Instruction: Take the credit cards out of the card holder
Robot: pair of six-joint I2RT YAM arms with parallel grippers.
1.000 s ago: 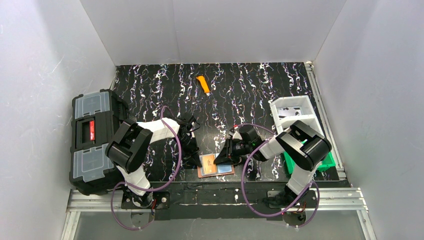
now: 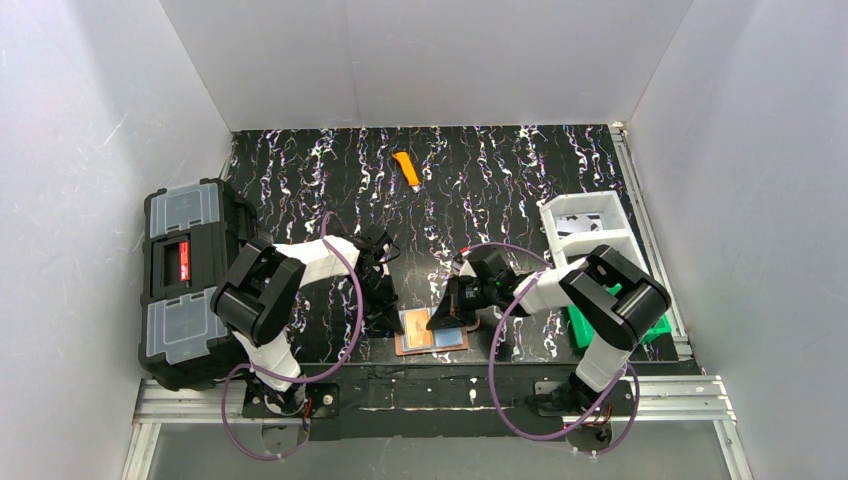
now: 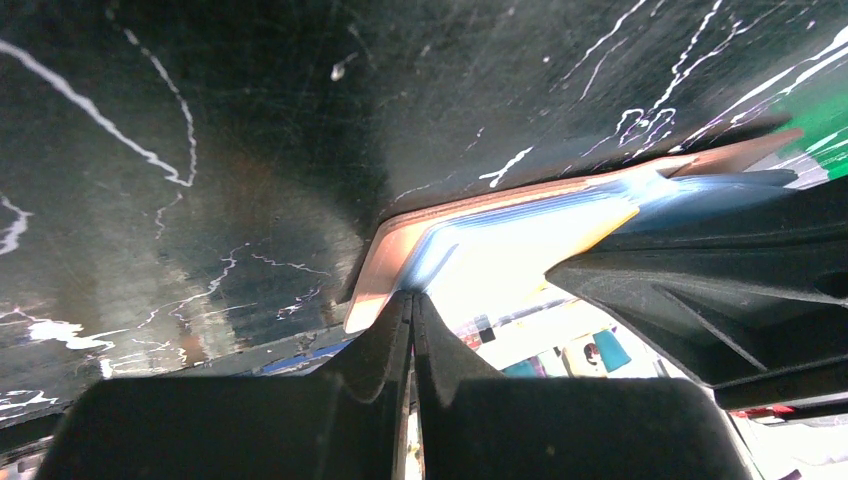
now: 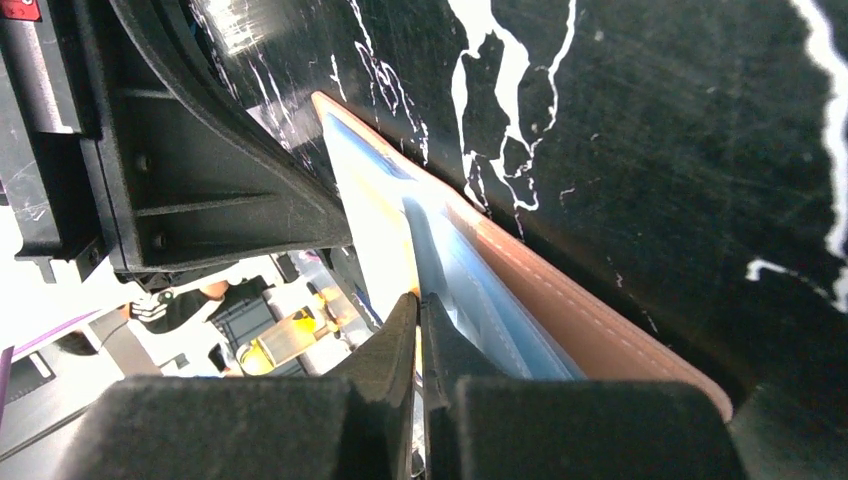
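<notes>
The brown card holder (image 2: 401, 350) lies spread flat near the table's front edge, with clear bluish sleeves (image 2: 452, 338). An orange-and-white card (image 2: 418, 328) shows in its left part. At the holder's left end is my left gripper, its fingertips together at the corner of the sleeves and nothing visible between them. My right gripper reaches in from the right, fingertips close together at the card's orange edge (image 4: 411, 250). Whether that edge lies between them cannot be seen. The holder's brown border (image 4: 600, 310) runs beside it.
A black toolbox (image 2: 182, 280) stands at the left. White bins (image 2: 590, 222) and a green bin (image 2: 580, 326) are on the right, partly behind the right arm. An orange-handled tool (image 2: 406, 170) lies at the back, with bare table around it.
My right arm's elbow has shifted slightly outward and its wrist has tilted a little, while its fingertips stay over about the same spot. The left arm and the holder look unmoved.
</notes>
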